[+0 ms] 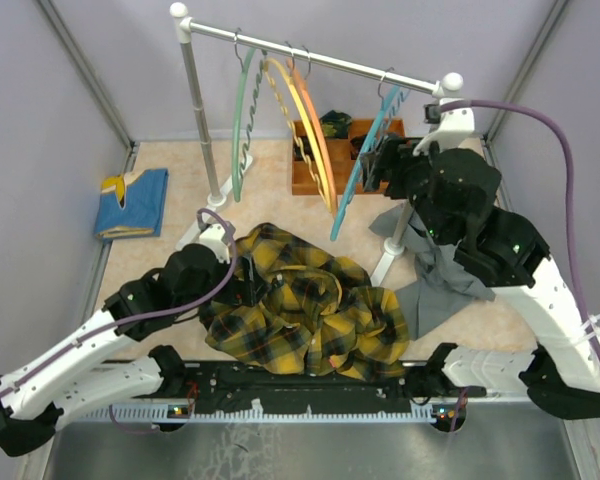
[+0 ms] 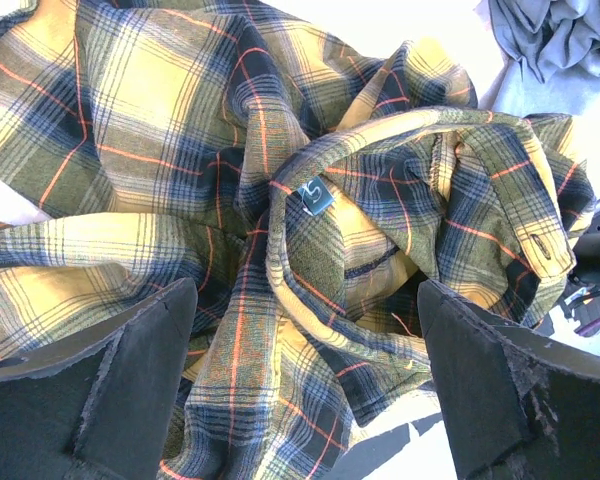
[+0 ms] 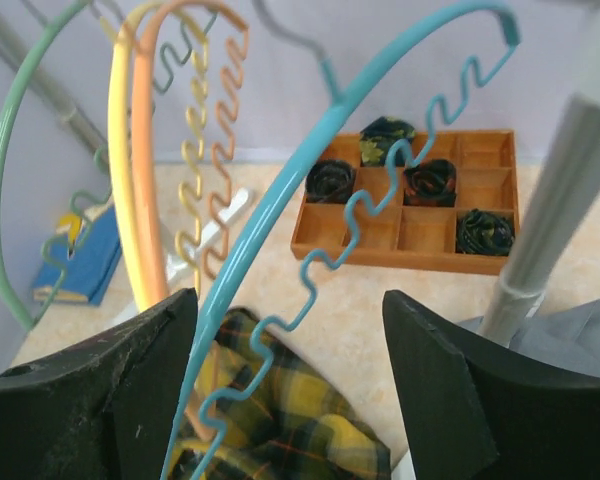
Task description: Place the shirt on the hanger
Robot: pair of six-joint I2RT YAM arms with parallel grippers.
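Observation:
A yellow-and-black plaid shirt [image 1: 305, 315] lies crumpled at the table's middle. Its collar [image 2: 280, 250] and a small blue label [image 2: 315, 195] show in the left wrist view. My left gripper [image 1: 257, 283] hovers open over the shirt's left part, nothing held. Up at the rail, my right gripper [image 1: 374, 170] is at the blue hanger [image 1: 358, 165]. In the right wrist view the hanger's bar runs close along the inner side of the left finger [image 3: 140, 350], and the gripper is open. Whether the bar touches that finger, I cannot tell.
Green [image 1: 242, 125], yellow [image 1: 310, 120] and orange [image 1: 317, 150] hangers share the metal rail [image 1: 320, 58] to the left. Behind stands a wooden compartment box [image 1: 305, 185]. Grey cloth [image 1: 435, 290] lies right, folded blue cloth [image 1: 130, 205] left.

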